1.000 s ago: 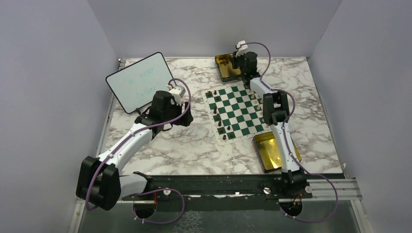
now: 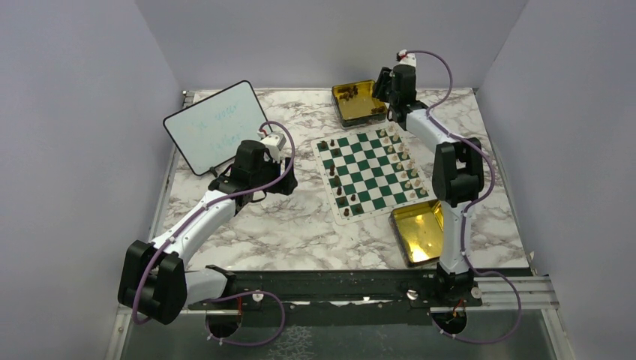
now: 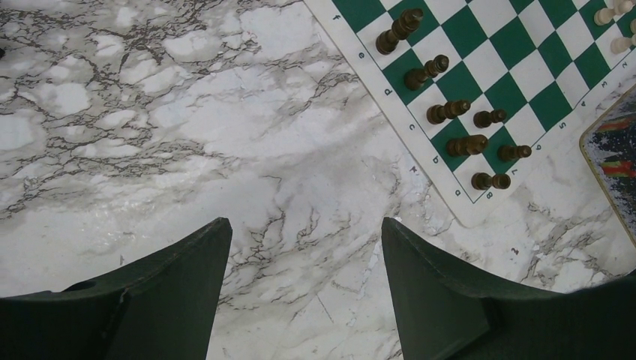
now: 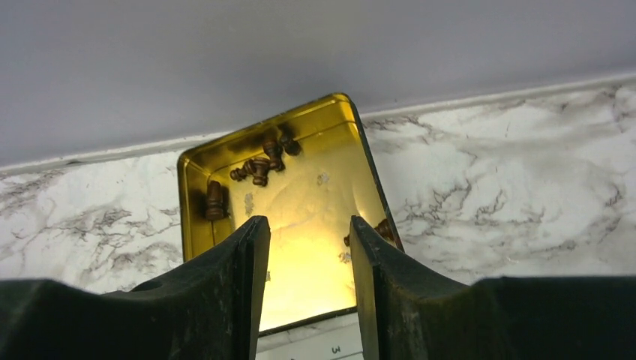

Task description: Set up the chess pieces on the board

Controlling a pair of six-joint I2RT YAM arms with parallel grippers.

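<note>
The chessboard (image 2: pixel 371 172) has dark pieces along its left side, among them a tall bishop-like piece (image 3: pixel 466 145), and light pieces along its right. My left gripper is open, empty, over bare marble left of the board. My right gripper is open above the right edge of the far gold tray (image 4: pixel 315 195), with nothing between its fingers. Several dark pieces (image 4: pixel 214 199) lie in that tray, mostly toward its back and left, others at its right side.
A second gold tray (image 2: pixel 412 232) sits at the near right, below the board. A whiteboard (image 2: pixel 210 124) stands at the back left. Marble table is clear left of the board. A grey wall runs behind the far tray.
My right arm has moved right and its gripper has risen from over the far tray's middle toward its right side. The left arm looks unmoved.
</note>
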